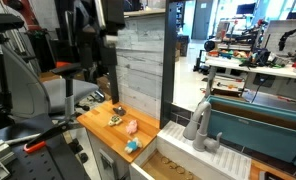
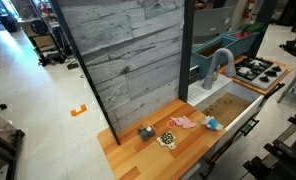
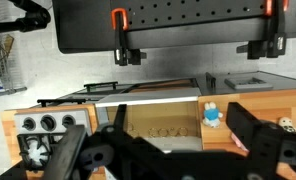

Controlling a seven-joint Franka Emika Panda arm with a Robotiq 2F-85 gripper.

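Note:
Seen from the wrist view, my gripper stands open, with wide space between its dark fingers and nothing held there. Below it show the sink basin (image 3: 162, 120) and counter. A blue-and-white toy (image 3: 211, 114) lies on the wood just right of the basin. On the wooden counter in exterior view 2 are a pink toy (image 2: 183, 122), a spotted toy (image 2: 167, 139) and a dark grey toy (image 2: 146, 132). In exterior view 1 a blurred dark part of my arm (image 1: 96, 45) hangs above the counter's left end, clear of the toys.
A grey faucet (image 2: 220, 66) rises behind the sink. The stove top (image 2: 259, 71) lies beyond it, and a teal bin (image 1: 253, 120) stands behind. A plank wall with a dark post (image 1: 169, 65) borders the counter's back. Bare wood (image 2: 138, 158) shows around the toys.

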